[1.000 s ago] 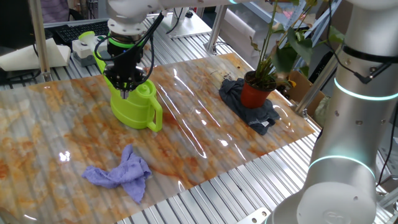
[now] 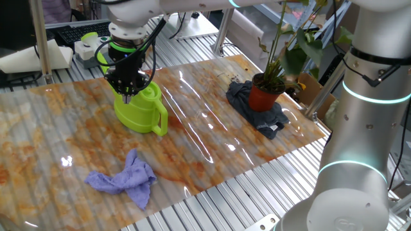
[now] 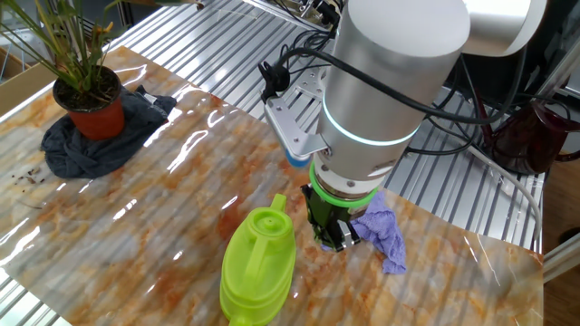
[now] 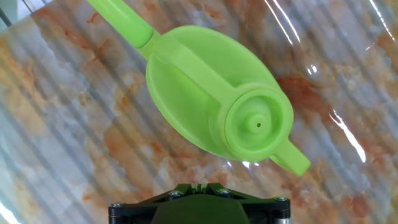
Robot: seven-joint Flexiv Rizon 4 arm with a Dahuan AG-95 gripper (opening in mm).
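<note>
A lime-green watering can (image 2: 138, 114) stands upright on the marbled sheet, its handle toward the right in exterior view 1. From above, the wrist view shows most of the can (image 4: 205, 93), with its round capped lid, the spout running out of frame at the upper left and the handle at lower right. My gripper (image 2: 126, 99) points down beside the can, overlapping it in exterior view 1. A strip of sheet separates the gripper from the can in the wrist view. Its fingers are together with nothing visible between them. In exterior view 2 the gripper (image 3: 343, 243) hangs to the can's right.
A crumpled purple cloth (image 2: 130, 180) lies near the sheet's front. Toward the right in exterior view 1, a potted plant (image 2: 262, 94) stands on a dark cloth (image 2: 239, 96). The sheet between can and plant is clear. A dark red jug (image 3: 528, 136) stands at the right in exterior view 2.
Over the last second my gripper has shifted slightly left and downward in exterior view 1. Can, cloths and plant have stayed put.
</note>
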